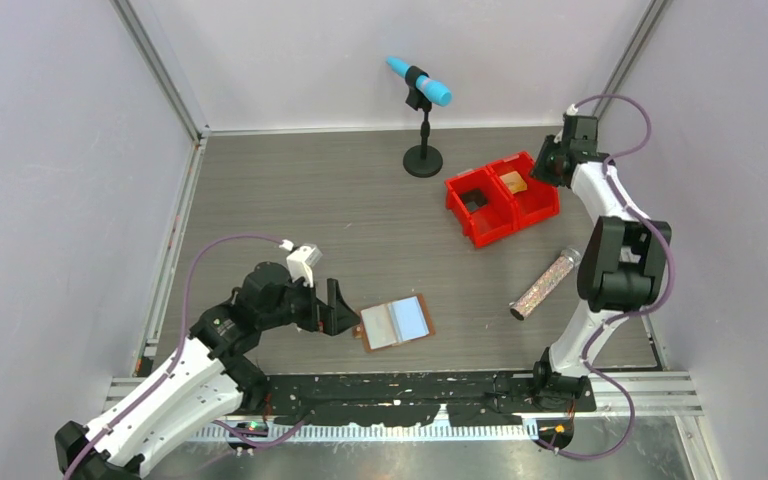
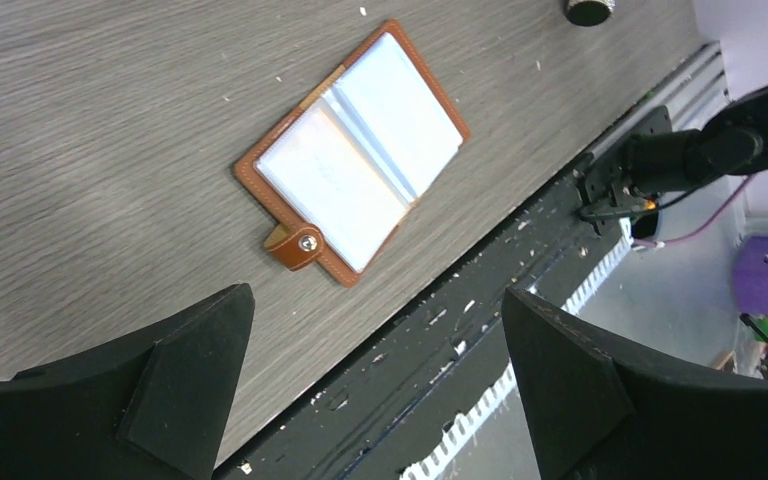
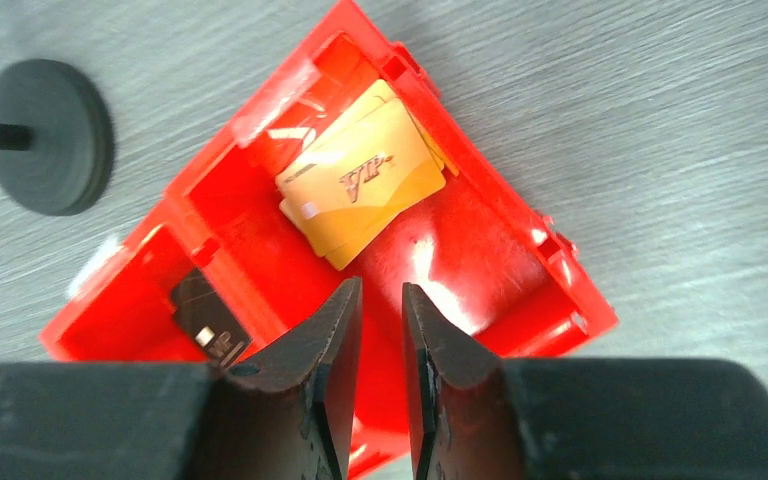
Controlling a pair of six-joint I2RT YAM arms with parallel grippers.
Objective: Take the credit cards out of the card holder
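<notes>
The brown card holder [image 1: 396,323] lies unfolded near the table's front edge; its clear sleeves and snap strap show in the left wrist view. Orange cards [image 3: 365,180] rest in a stack inside one compartment of the red box [image 1: 493,224]. Over that box, my right gripper has its fingers a narrow gap apart, and nothing shows between them. My left gripper is open and empty, just left of the card holder and above the table. Whether any card remains in the holder's sleeves is hard to tell.
Dark items [image 3: 210,315] lie in the box's other compartment. A blue microphone [image 1: 419,81] on a black stand [image 1: 422,160] stands behind the box, and a glittery tube [image 1: 543,286] lies in front of it. The table's left and middle are clear.
</notes>
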